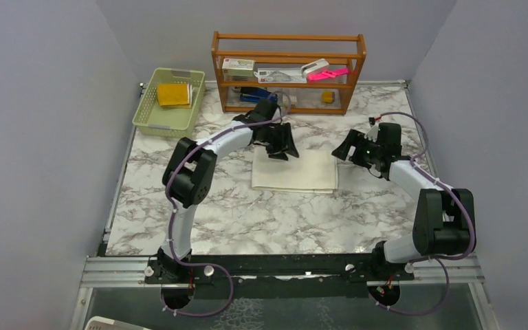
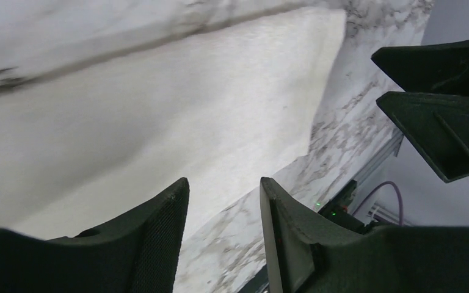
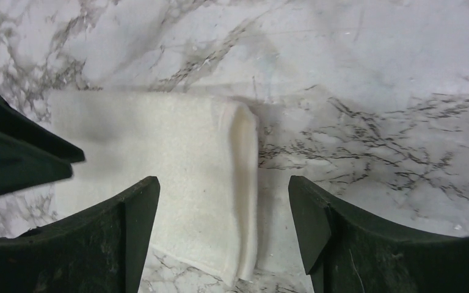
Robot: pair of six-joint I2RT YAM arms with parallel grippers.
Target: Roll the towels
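A cream towel [image 1: 294, 173], folded into a flat rectangle, lies on the marble table. Its right edge shows stacked layers with a rounded fold in the right wrist view, where the towel [image 3: 183, 152] fills the left and middle. My left gripper [image 1: 283, 152] is over the towel's upper part, fingers apart and nothing between them. At the upper right corner of the cloth hovers my right gripper [image 1: 344, 154], also open and empty. The left wrist view has the towel [image 2: 177, 110] stretching under the left fingers, with the right gripper's fingers [image 2: 446, 122] close by at the right.
A green basket [image 1: 139, 122] with a folded yellow cloth [image 1: 173, 95] stands at the back left. Behind the towel is a wooden rack [image 1: 289, 56] holding boxes and small items. The table is bare in front of the towel and to its left.
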